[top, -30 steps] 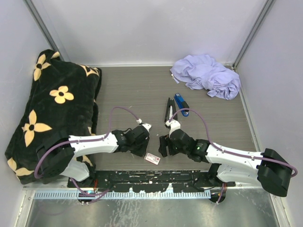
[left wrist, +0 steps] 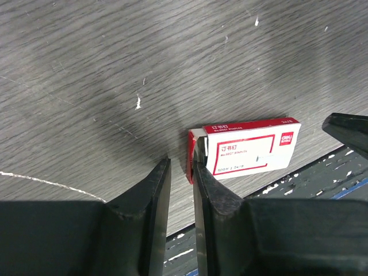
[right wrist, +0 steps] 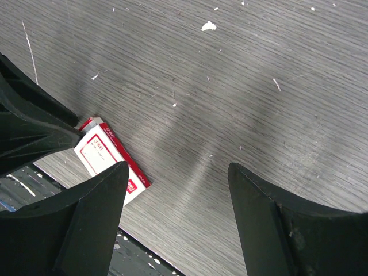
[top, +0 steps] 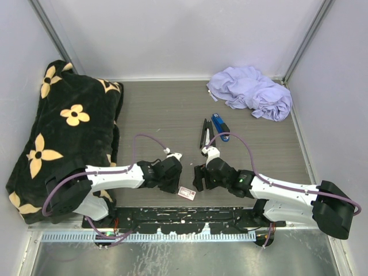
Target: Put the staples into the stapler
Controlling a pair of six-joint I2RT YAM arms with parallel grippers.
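Note:
A small white-and-red staple box [top: 187, 193] lies flat on the table near its front edge, its left end flap standing out in the left wrist view [left wrist: 253, 150]. My left gripper is part open at that flap, one finger against it. My right gripper stands open over bare table, right of the box [right wrist: 106, 155], with nothing between its fingers. Behind the right gripper in the top view lie an opened black stapler [top: 206, 131] and a blue stapler [top: 220, 125].
A dark flowered cushion [top: 63, 132] fills the left side. A lilac cloth [top: 250, 92] is bunched at the back right. The back middle of the table [top: 161, 103] is clear.
My left arm has shifted slightly, and the staple box sits a little further to the right in the top view. The right arm has not visibly moved.

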